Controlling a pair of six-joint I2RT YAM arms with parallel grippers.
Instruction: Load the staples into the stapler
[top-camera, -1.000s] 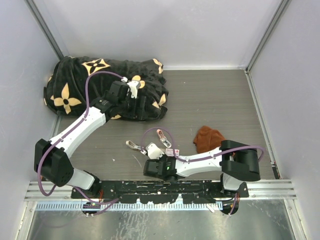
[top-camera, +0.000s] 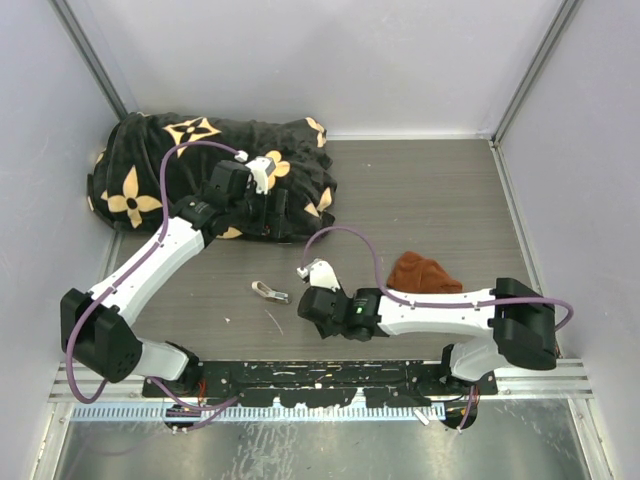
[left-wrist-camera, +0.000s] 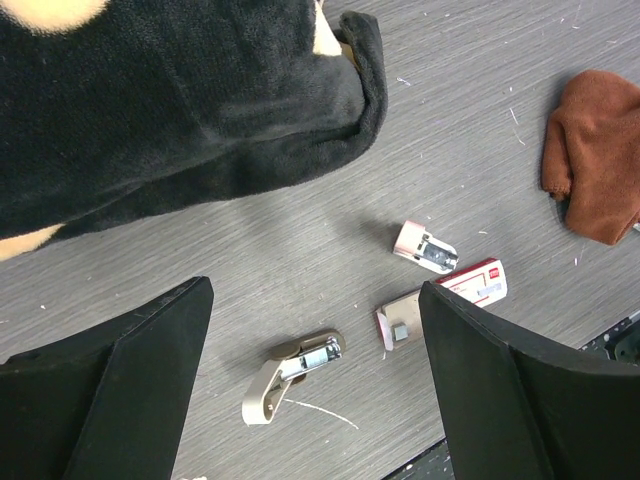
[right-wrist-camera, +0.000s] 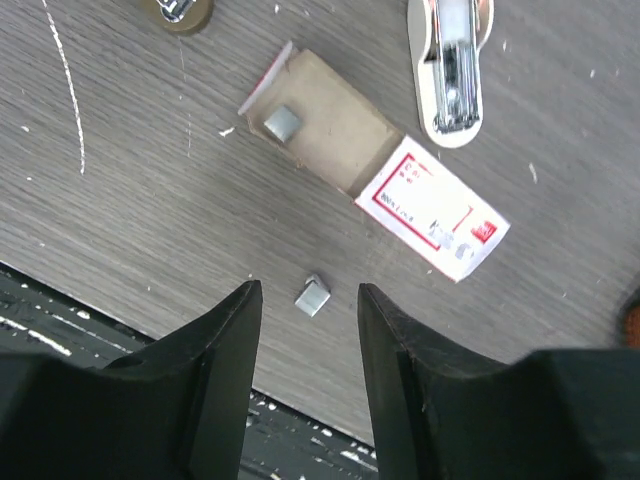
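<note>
In the left wrist view a beige stapler (left-wrist-camera: 262, 392) lies with its metal channel exposed; the top view shows this stapler (top-camera: 268, 292) left of my right arm. A second stapler (left-wrist-camera: 411, 238), white and pink, lies near the open staple box (left-wrist-camera: 480, 284). In the right wrist view that box (right-wrist-camera: 435, 205) has one small grey staple piece (right-wrist-camera: 282, 123) in its tray. Another staple piece (right-wrist-camera: 312, 299) is on the table, seen between the fingers of my right gripper, which are apart and do not grip it. My left gripper is open and empty.
A dark plush blanket with tan flowers (top-camera: 130, 200) fills the back left. The brown cloth (top-camera: 420, 274) lies on the right. Bare table (top-camera: 430, 190) stretches across the back right. A dark frame edge (right-wrist-camera: 60, 335) borders the front.
My right arm has shifted right and away from the front edge, now covering the box and second stapler in the top view. The left arm has drifted slightly left.
</note>
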